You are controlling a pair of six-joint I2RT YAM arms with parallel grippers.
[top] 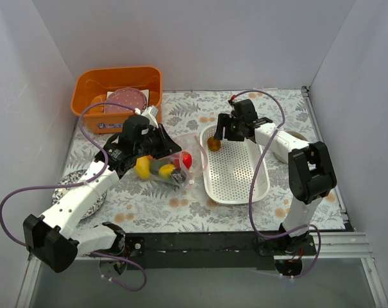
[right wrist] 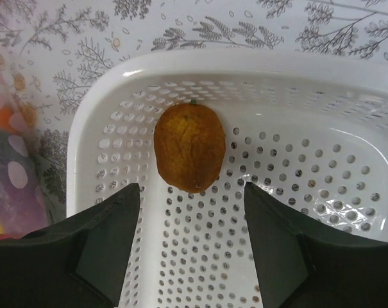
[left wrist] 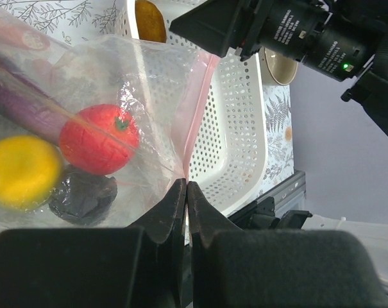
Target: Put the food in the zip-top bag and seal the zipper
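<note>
A clear zip top bag (left wrist: 158,80) with a pink edge lies left of the white basket, holding a red tomato-like food (left wrist: 99,139), a yellow one (left wrist: 22,172), a dark one (left wrist: 83,194) and a purple one. My left gripper is shut with the bag's pink edge at its fingertips, holding that side raised. One brown, rounded food (right wrist: 190,147) lies alone in the back left corner of the white basket (right wrist: 296,70). Over the basket, my right gripper is part open with empty space between its fingers; the brown food shows just ahead of its tips.
An orange bin (top: 120,76) with a pink plate stands at the back left. On the right, a beige bowl (top: 280,153) is partly behind the right arm. A patterned plate (top: 78,204) lies by the left arm. The front middle of the table is clear.
</note>
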